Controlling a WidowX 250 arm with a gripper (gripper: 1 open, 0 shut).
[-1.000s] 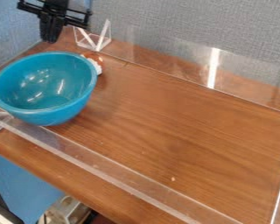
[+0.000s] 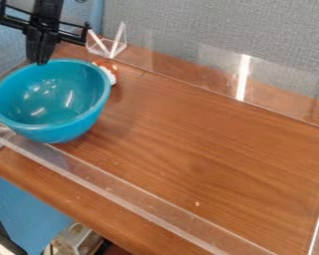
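My black gripper [image 2: 40, 52] is at the top left, just above the far-left rim of a turquoise bowl [image 2: 49, 100] that sits on the wooden table [image 2: 202, 169]. Its fingers point down and look closed, with nothing visible held. A small white and orange object [image 2: 109, 75] lies behind the bowl on its right, partly hidden by it.
A clear plastic stand [image 2: 107, 42] stands at the back left. Clear low walls [image 2: 242, 80] edge the table. The middle and right of the table are free.
My gripper has moved left and down toward the bowl over the last second. The bowl looks unmoved.
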